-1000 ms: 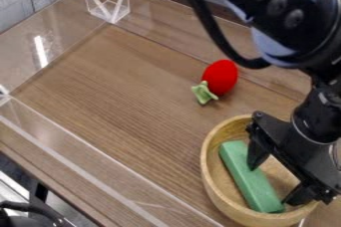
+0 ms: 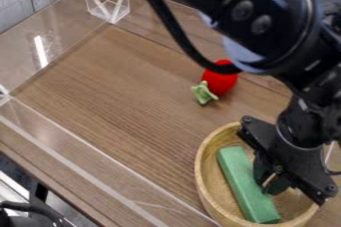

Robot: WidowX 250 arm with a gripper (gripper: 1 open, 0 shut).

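Observation:
A round wooden bowl sits at the bottom right of the camera view, holding a long green block. My black gripper reaches down from the right into the bowl, its tips at the right side of the green block. It looks shut; whether anything is between its fingers is hard to make out, as the dark parts overlap.
A red object with a small green piece lies above the bowl. A clear plastic holder stands at the back left. The left and middle of the wooden table are clear.
The gripper has drawn together over the bowl, beside the green block. The block and bowl look nearly unmoved.

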